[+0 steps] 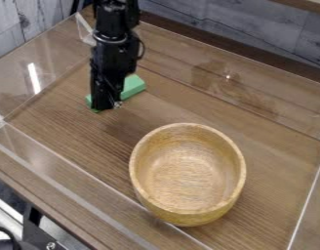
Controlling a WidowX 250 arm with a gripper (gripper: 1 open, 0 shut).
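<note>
The black arm reaches down from the top, and its gripper (108,104) is low over a green block (130,89) left of centre, partly hiding it. The fingertips are down at the block's near-left part; whether anything is between them is too small to tell. A round tan wooden bowl (187,171) sits at the lower right, apart from the block.
The wooden table (241,93) is otherwise clear to the right and back, and also at the left front. A grey wall edge is at the upper left, and black cables lie off the table at the bottom left.
</note>
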